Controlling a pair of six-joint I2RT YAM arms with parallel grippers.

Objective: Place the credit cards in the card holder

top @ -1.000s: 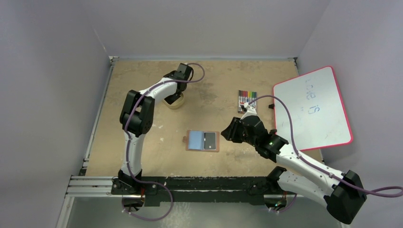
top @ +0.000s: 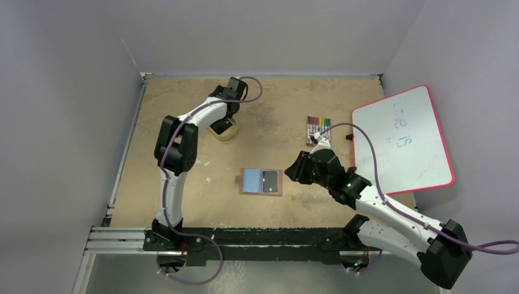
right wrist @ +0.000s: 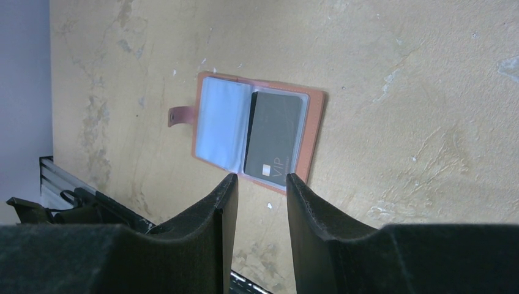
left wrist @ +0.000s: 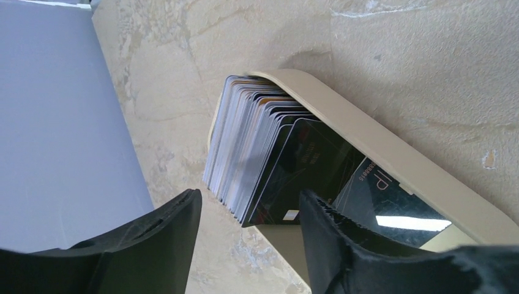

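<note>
A cream box (top: 224,133) at the back left holds a leaning stack of credit cards (left wrist: 257,141). The foremost card is black, and another dark card (left wrist: 392,199) lies flat inside the box (left wrist: 392,147). My left gripper hovers over the near side of the stack, its fingers apart with nothing held between them. The open card holder (top: 261,182) lies front centre, brown with a blue pocket on its left and a grey VIP card (right wrist: 275,136) in its right pocket. Just right of it hangs my right gripper, open and empty.
Colored markers (top: 318,130) lie in a pack at the back right. Beside them, a red-edged whiteboard (top: 404,141) leans along the right side. Bare table lies between the box and the card holder.
My left gripper has shifted slightly toward the back of the table, and more of the dark card in the box shows. The right arm and the card holder have stayed still.
</note>
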